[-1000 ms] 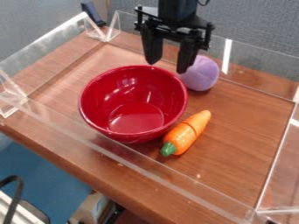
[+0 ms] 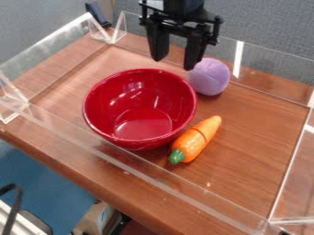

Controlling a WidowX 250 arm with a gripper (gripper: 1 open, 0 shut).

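My black gripper (image 2: pixel 174 50) hangs at the top centre of the camera view, its two fingers spread open with nothing between them, above and behind a red bowl (image 2: pixel 139 119), which looks empty. A purple round object (image 2: pixel 210 79) lies right behind the bowl on its right side, below and right of the gripper. An orange toy carrot (image 2: pixel 196 139) with a green tip lies at the bowl's front right.
The wooden table (image 2: pixel 245 165) is edged by clear plastic walls, with free surface at the left back and on the right. A grey wall stands behind.
My gripper has shifted slightly upward and to the left. The bowl, purple object and carrot have not moved.
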